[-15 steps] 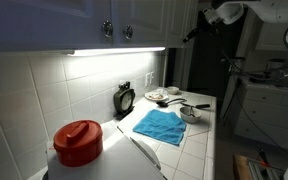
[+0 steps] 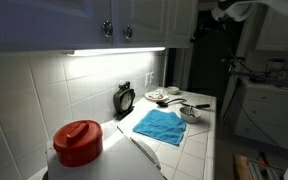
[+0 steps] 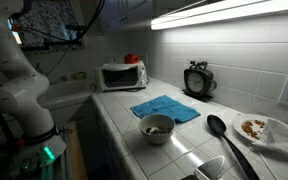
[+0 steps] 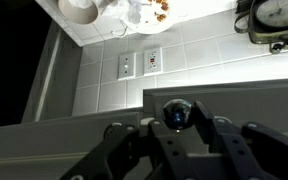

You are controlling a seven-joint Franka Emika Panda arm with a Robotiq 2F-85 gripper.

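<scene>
In the wrist view, my gripper is shut on a round, shiny cabinet knob (image 4: 177,110). The fingers come in from the lower edge and partly hide it. The grey cabinet panel (image 4: 254,95) lies right behind the knob. From exterior view 1, the arm (image 2: 269,22) reaches in at the upper right, and its gripper end is small and dark beside the far end of the upper cabinets (image 2: 149,20). Whether the door stands ajar cannot be told for certain.
Below lie a blue towel (image 3: 171,108), a grey bowl (image 3: 157,132), a black ladle (image 3: 217,126) and a plate of food (image 3: 252,127). A black appliance (image 3: 198,78) stands by the tiled wall. A red pot (image 2: 78,143) is in the foreground.
In exterior view 1, the gripper end has moved slightly right, still beside the far end of the cabinets. Counter objects have not moved.
</scene>
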